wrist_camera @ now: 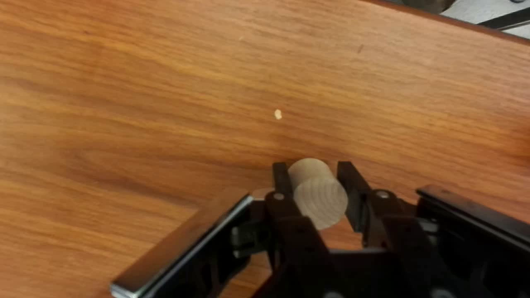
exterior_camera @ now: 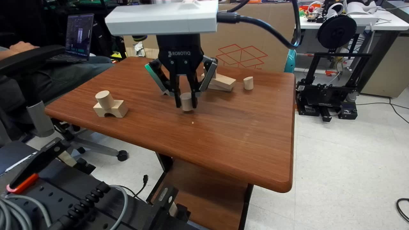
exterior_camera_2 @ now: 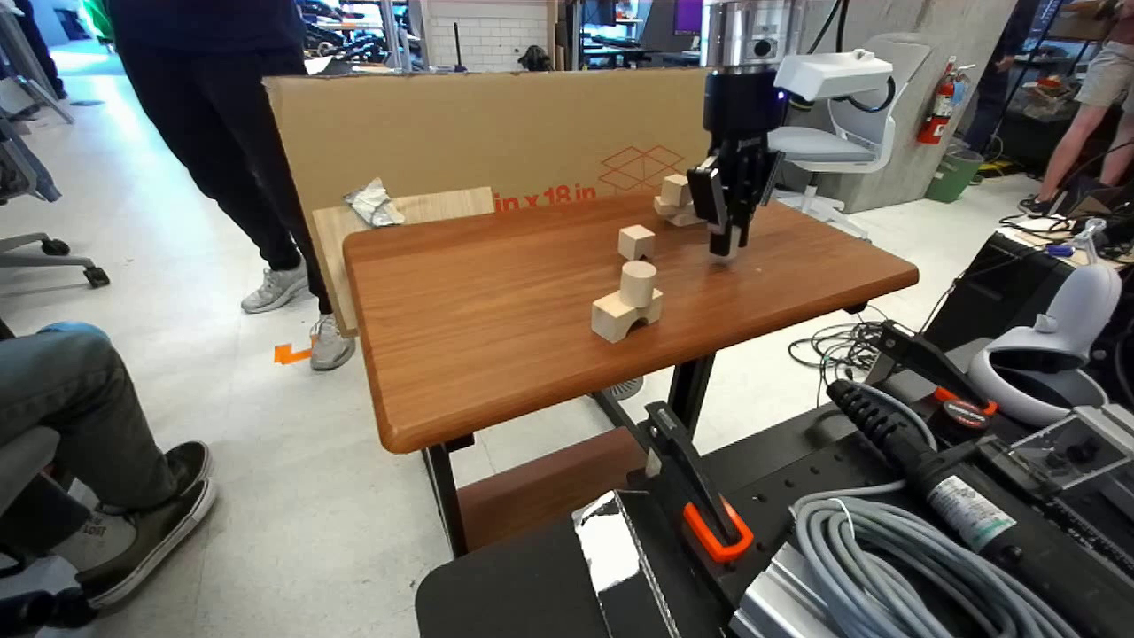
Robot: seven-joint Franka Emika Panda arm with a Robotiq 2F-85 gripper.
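Observation:
My gripper (exterior_camera: 186, 106) points down over the middle of the table (exterior_camera: 245, 130), shut on a wooden cylinder (exterior_camera: 186, 102). The wrist view shows the cylinder (wrist_camera: 321, 201) squeezed between both fingers, its round end facing the camera. In the second exterior view the gripper (exterior_camera_2: 727, 250) is low over the right half of the table, and the cylinder's lower end is close to the tabletop. Whether it touches the wood I cannot tell.
An arch block with a cylinder (exterior_camera_2: 638, 285) on top stands near the table's front edge. A notched block (exterior_camera_2: 637, 243) sits close by. Stacked planks (exterior_camera: 222, 82) and a slant-topped cylinder (exterior_camera: 248, 83) lie towards the back. The table's front right is clear.

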